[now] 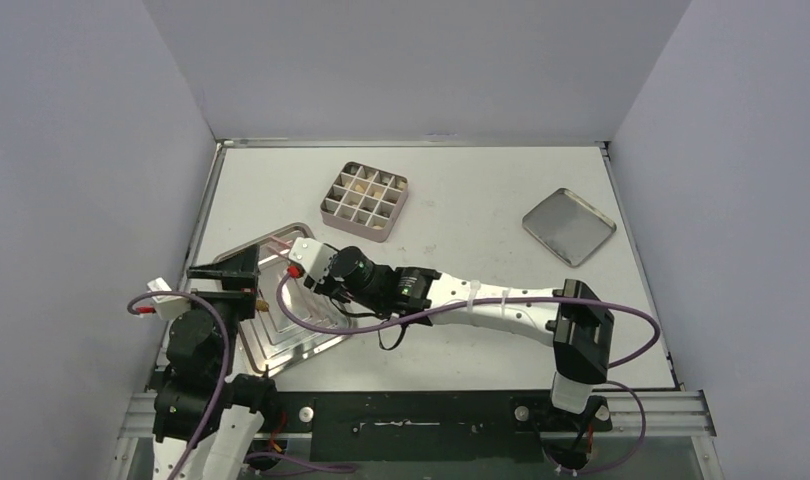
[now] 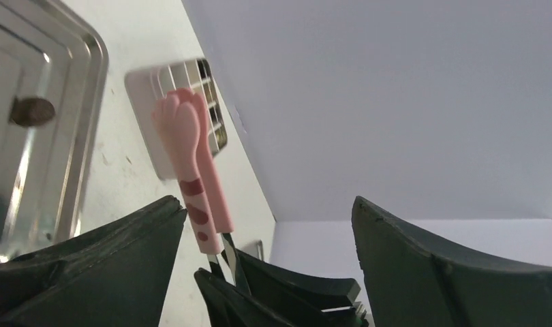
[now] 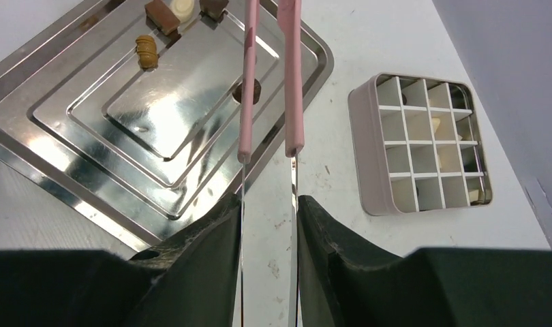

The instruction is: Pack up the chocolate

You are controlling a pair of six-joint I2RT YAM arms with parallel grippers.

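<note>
A steel tray [image 3: 171, 109] holds several chocolates: a brown block [image 3: 162, 17], a pale round piece [image 3: 182, 8], a ridged tan piece [image 3: 147, 52] and dark pieces, one [image 3: 257, 90] partly behind the pink fingers. My right gripper is over the tray, its long pink fingers part open, nothing visible between them. My left gripper stands open beside the tray; its wide black fingers show in the left wrist view with nothing held between them. The divided box [image 1: 364, 200] sits behind the tray, with pale pieces in some compartments.
An empty small metal tray [image 1: 569, 226] lies at the right of the table. The table's middle is clear. Grey walls enclose the sides and back.
</note>
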